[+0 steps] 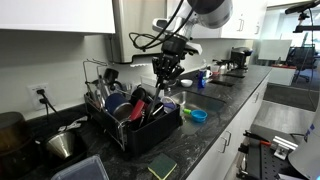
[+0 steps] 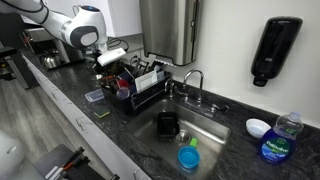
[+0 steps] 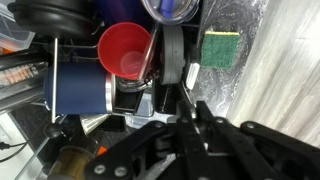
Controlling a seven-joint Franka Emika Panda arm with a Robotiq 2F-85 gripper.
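Note:
My gripper is shut on a dark, long-shaped item, apparently a utensil or handle; what kind cannot be told. In exterior view 1 the gripper points down over the black dish rack, which is crowded with dishes and utensils. Close beside the held item in the wrist view are a red cup and a dark blue cup. Whether its lower end still touches the rack is hidden.
A green sponge lies on the counter in front of the rack. Beyond it are the sink and a blue bowl. A cone-shaped steel item is left of the rack. A soap bottle is at the far right.

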